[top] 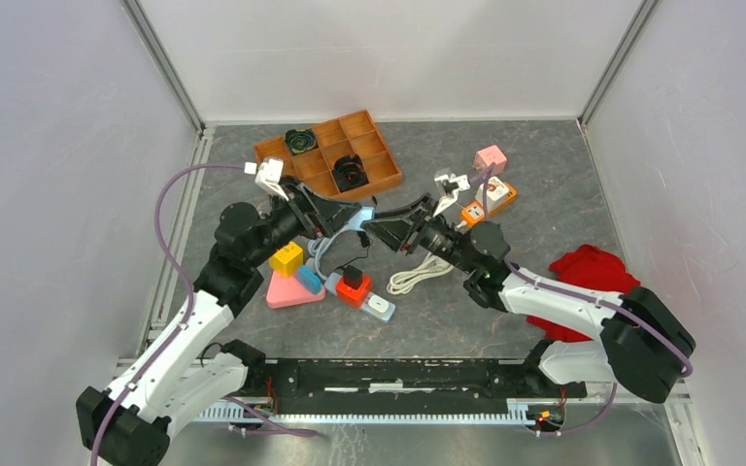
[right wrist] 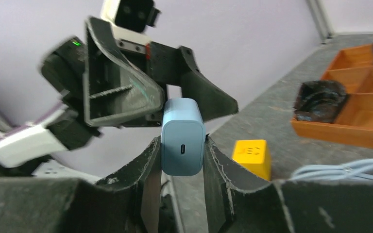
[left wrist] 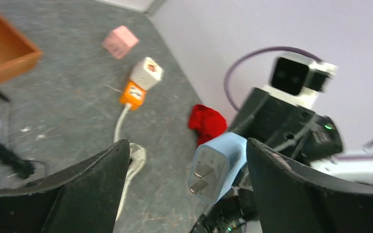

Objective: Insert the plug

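Observation:
A pale blue plug is held in the air between the two grippers, its two metal prongs showing in the left wrist view. My right gripper is shut on it. My left gripper is open around the plug's near side, its fingers apart. An orange socket block with a white piece on it lies at the back right, with a white cable running from it.
A wooden compartment tray is at the back. A yellow cube, pink pad, red block and cables lie below the grippers. A red cloth is at the right, a pink cube at the back right.

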